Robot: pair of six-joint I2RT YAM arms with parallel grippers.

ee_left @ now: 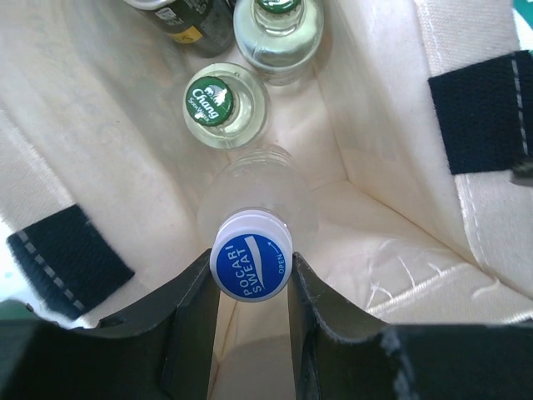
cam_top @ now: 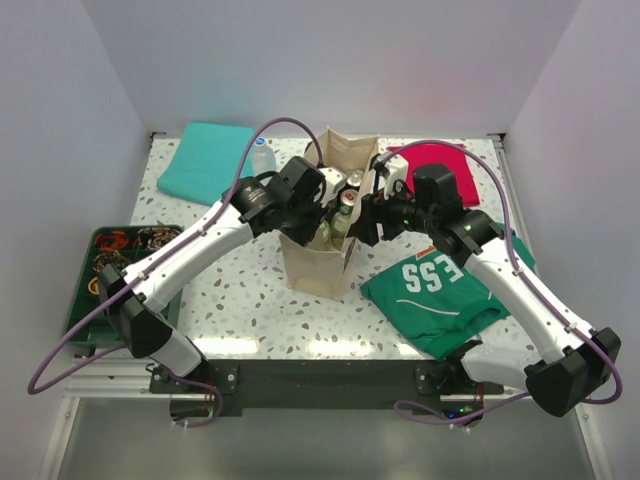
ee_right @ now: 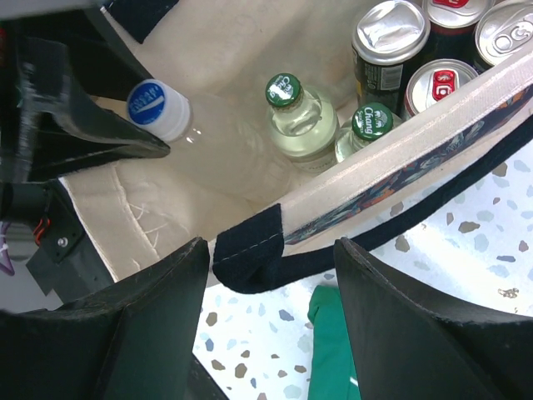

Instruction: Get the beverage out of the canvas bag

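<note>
The beige canvas bag (cam_top: 318,273) stands open at mid-table. Inside it is a clear bottle (ee_right: 221,146) with a white cap and blue label (ee_left: 251,265). That cap sits between the fingertips of my left gripper, close against both sides; whether they are shut firmly on it I cannot tell. Two green-capped bottles (ee_left: 225,106) (ee_left: 279,37) stand beyond, beside several cans (ee_right: 441,83). At the bag's right rim, my right gripper is open, its fingers apart with the rim and dark strap (ee_right: 250,250) crossing in front of them.
A green tray (cam_top: 95,320) holding red, brown and yellow things is at the left edge. A teal cloth (cam_top: 205,160) and a clear bottle (cam_top: 263,157) lie back left, a red cloth (cam_top: 437,165) back right, and a green shirt (cam_top: 435,300) right. The front middle is clear.
</note>
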